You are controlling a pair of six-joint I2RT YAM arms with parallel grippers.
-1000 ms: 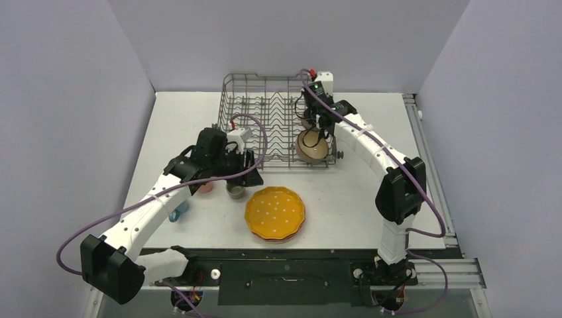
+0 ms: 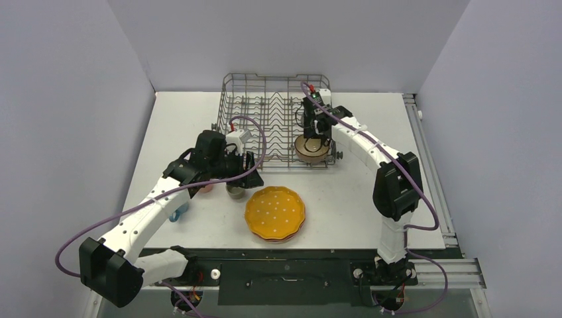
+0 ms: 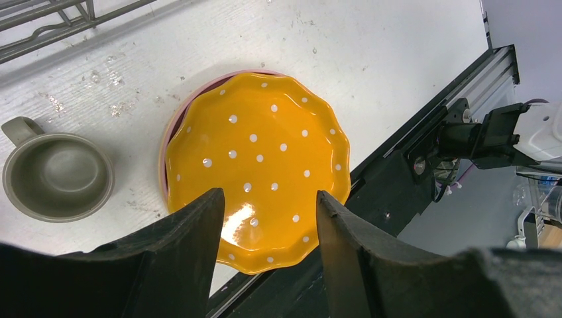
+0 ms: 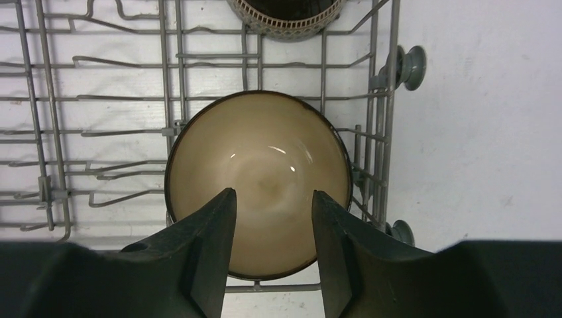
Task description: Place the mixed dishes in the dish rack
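In the right part of the wire dish rack [image 2: 272, 162] lies a tan bowl [image 4: 265, 159] with a dark rim, its hollow side showing. My right gripper is over that bowl, fingers apart and nothing between them. A yellow scalloped plate [image 2: 275, 212] with white dots rests on a pinkish plate [image 3: 164, 159] near the table's front. My left gripper stands open and empty above the plates' far left side. Left of them is a grey-green mug [image 3: 58, 177]. A blue mug [image 2: 177, 212] and a pink item [image 2: 206, 188] lie partly under the left arm.
Behind the bowl in the rack sits another dark round dish [image 4: 288, 23] with a patterned rim, cut off by the view. Rack tines [image 4: 126, 132] left of the bowl stand empty. The table's right side [image 2: 378, 199] is clear.
The right gripper has shifted slightly over the rack, a little toward the front, and the tan bowl now lies more level. The left arm has hardly moved.
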